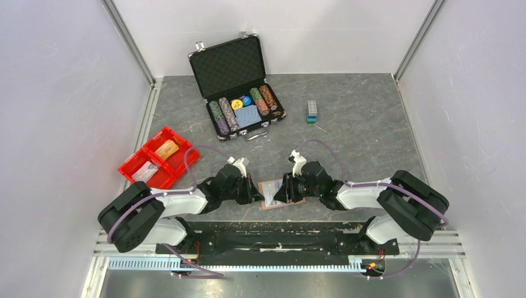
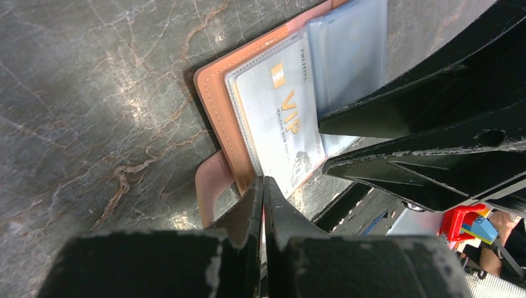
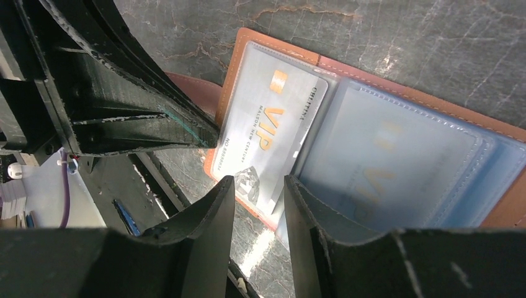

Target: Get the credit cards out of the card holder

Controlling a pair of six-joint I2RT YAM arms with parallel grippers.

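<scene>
The open card holder (image 1: 268, 189) lies on the grey surface between my arms, tan leather with clear sleeves. A white VIP card (image 2: 279, 112) sits in its end sleeve, and bluish sleeves (image 3: 403, 155) beside it hold another VIP card, faintly visible. My left gripper is shut, its tips at the VIP card's edge of the holder, nothing seen between them. My right gripper stands part open over the VIP card's lower corner, by the sleeve's edge, with nothing clearly held.
A red divided tray (image 1: 155, 152) is at the left. An open chip case (image 1: 226, 68) stands at the back, with a small stacked block (image 1: 311, 112) to its right. The surface's right half is mostly clear.
</scene>
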